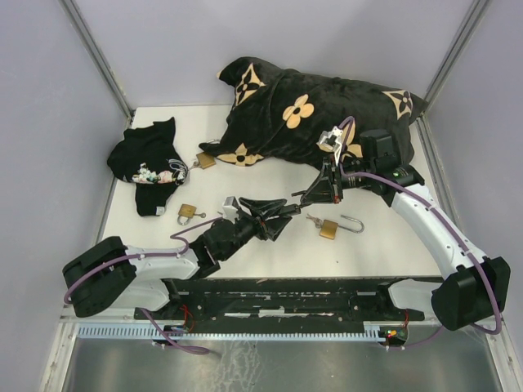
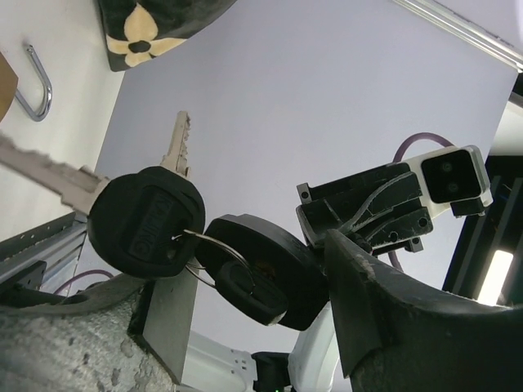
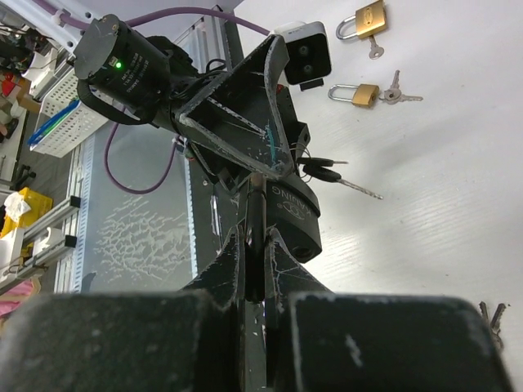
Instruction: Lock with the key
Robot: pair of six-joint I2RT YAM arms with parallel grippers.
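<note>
A black lock (image 3: 294, 216) with a rounded body and thin black strap hangs from my right gripper, which is shut on the strap. Black-headed keys (image 2: 147, 220) dangle from it on a ring, their blades pointing away from the lock. My left gripper reaches in with its fingers part open, one finger on each side of the keys and lock. Whether its fingers touch the lock is unclear. From above, both grippers meet over the table's middle, the left one (image 1: 282, 219) beside the right one (image 1: 317, 194).
A brass padlock (image 1: 328, 230) with its shackle out lies right of centre, keys beside it. Two more brass padlocks lie left, one lower (image 1: 187, 211), one higher (image 1: 207, 160). A patterned dark cloth (image 1: 286, 106) fills the back; a black pouch (image 1: 149, 159) sits back left.
</note>
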